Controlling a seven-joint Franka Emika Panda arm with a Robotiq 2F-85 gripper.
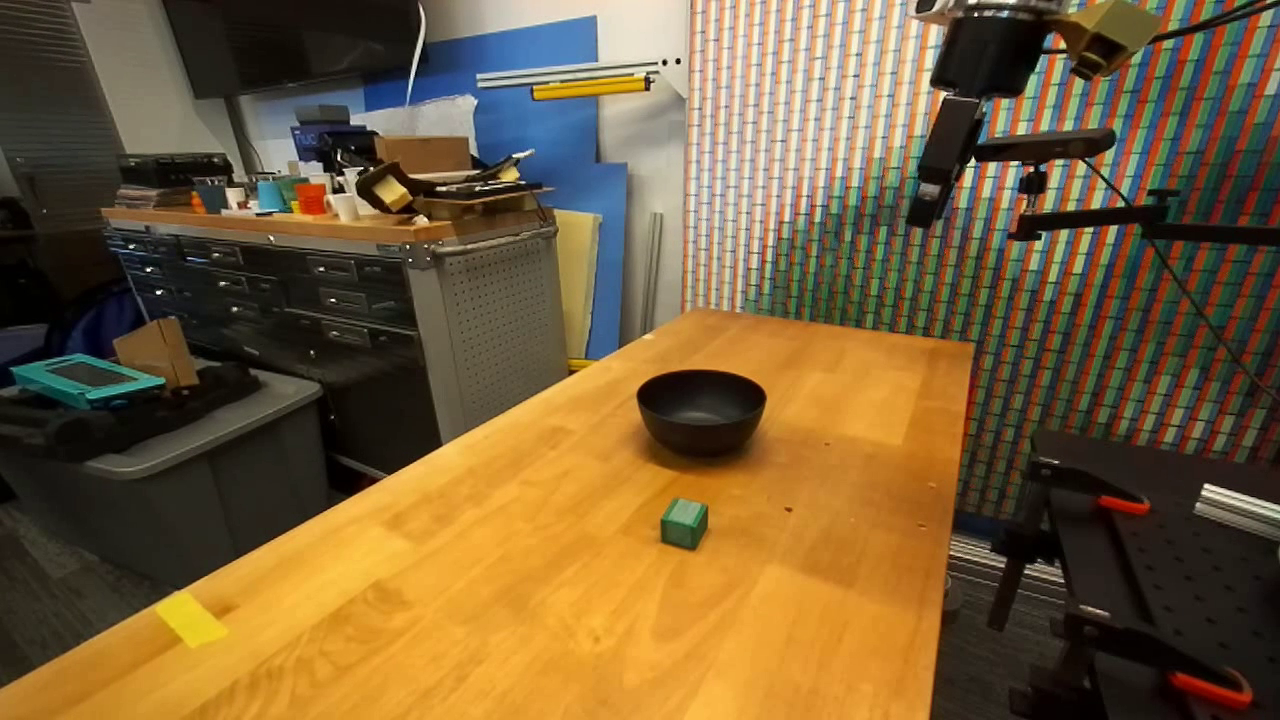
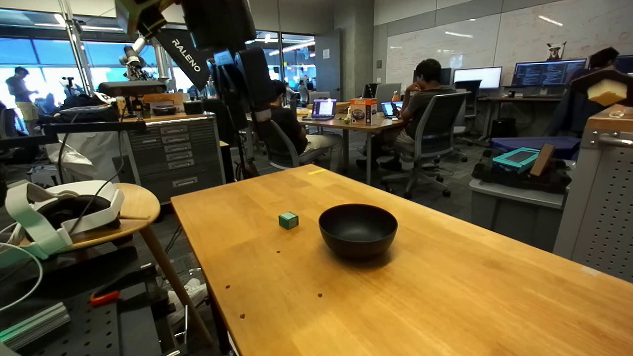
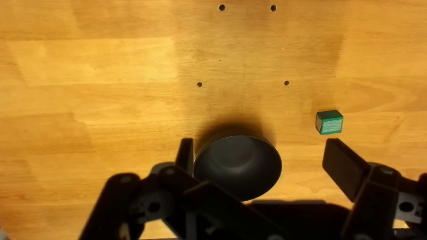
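A small green cube rests on the wooden table, a short way from a black bowl. In the wrist view the bowl appears empty inside, and the cube lies to its upper right. High above the table hangs my gripper, clear of both objects. Its two fingers stand wide apart, open, and nothing is held between them. From the second exterior view, the cube sits left of the bowl, not touching it.
Bare tabletop surrounds both objects, marked by a few small holes. Yellow tape sticks near one table edge. A camera arm and a black side table stand beyond the table's right edge.
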